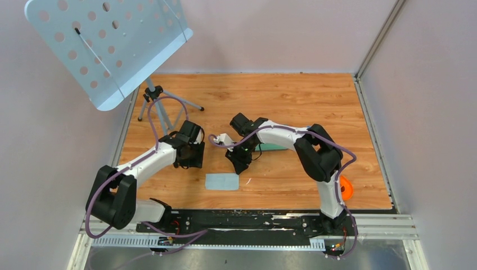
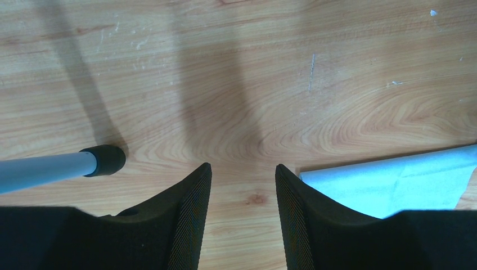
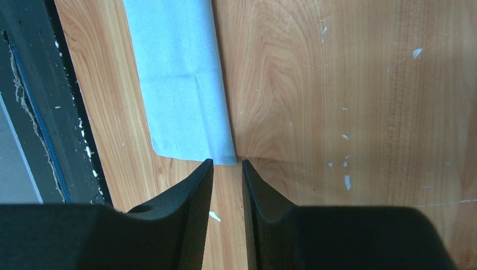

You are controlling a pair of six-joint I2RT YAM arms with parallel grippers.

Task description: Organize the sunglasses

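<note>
A folded light blue cloth (image 1: 222, 181) lies flat near the table's front edge. My left gripper is over bare wood with its fingers apart and nothing between them; the cloth (image 2: 394, 180) lies to its right in the left wrist view. Beside one end of the cloth (image 3: 183, 95), my right gripper is open with a narrow, empty gap. A green object (image 1: 274, 147) shows partly under the right forearm; the arm hides the rest of it. I cannot make out any sunglasses.
A tripod (image 1: 160, 107) stands at the back left, one foot (image 2: 107, 160) close to the left gripper. The perforated pale panel (image 1: 112, 50) is the top of the tripod stand. An orange object (image 1: 346, 188) sits at the right by the arm base. The back and right of the table are mostly clear.
</note>
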